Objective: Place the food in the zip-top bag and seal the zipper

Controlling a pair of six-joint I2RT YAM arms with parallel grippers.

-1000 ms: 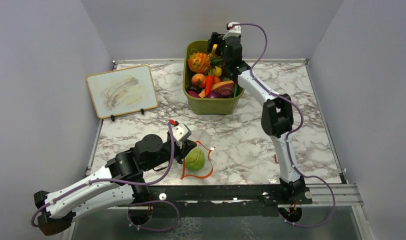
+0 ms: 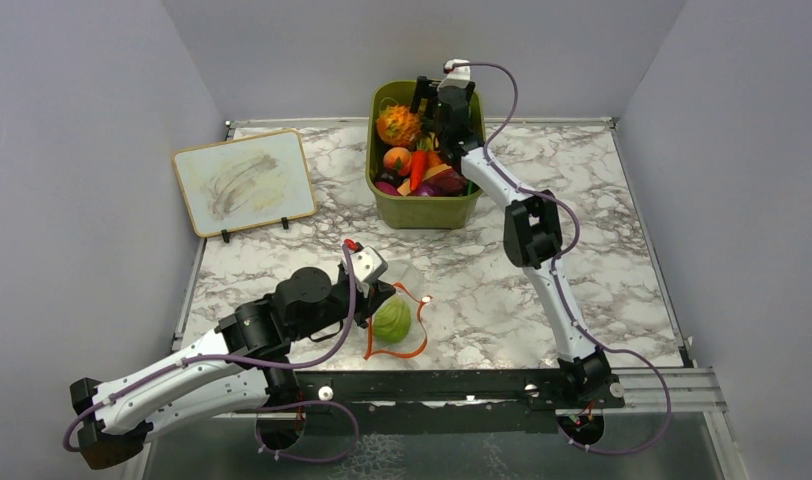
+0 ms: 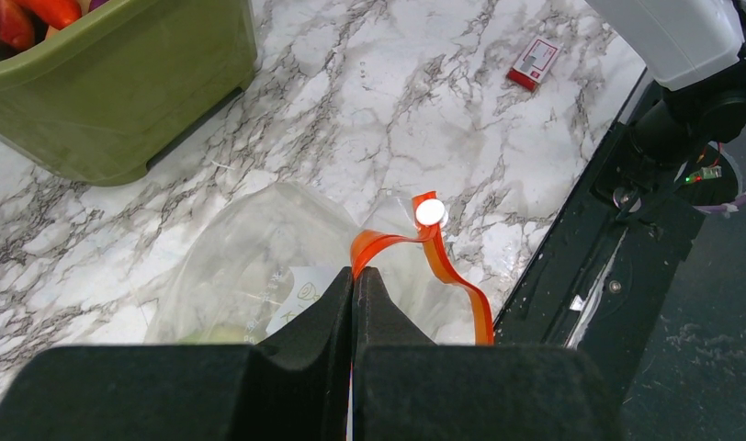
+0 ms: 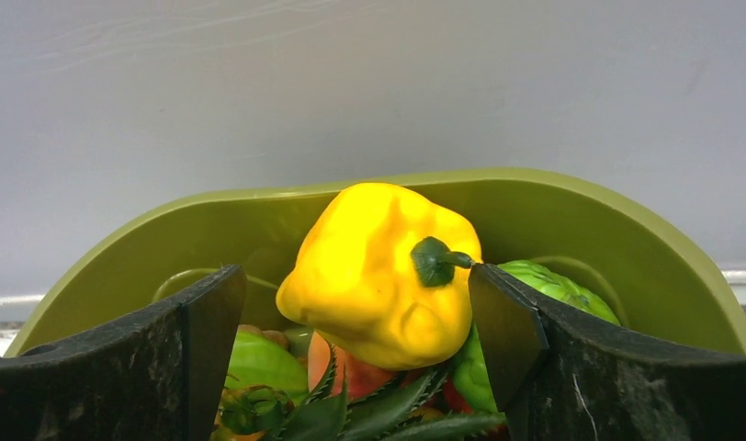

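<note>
My left gripper is shut at the orange zipper edge of the clear zip top bag, its fingertips on that strip. A green round vegetable lies inside the bag in the top view. In the right wrist view my right gripper is open around a yellow bell pepper at the back of the green bin, with other food beneath it.
A whiteboard rests at the back left. A small red packet lies on the marble table to the right. The table's middle right is fairly clear.
My right gripper and arm have shifted left and slightly toward the front over the bin. The left arm has moved very slightly; the bag is nearly unchanged.
</note>
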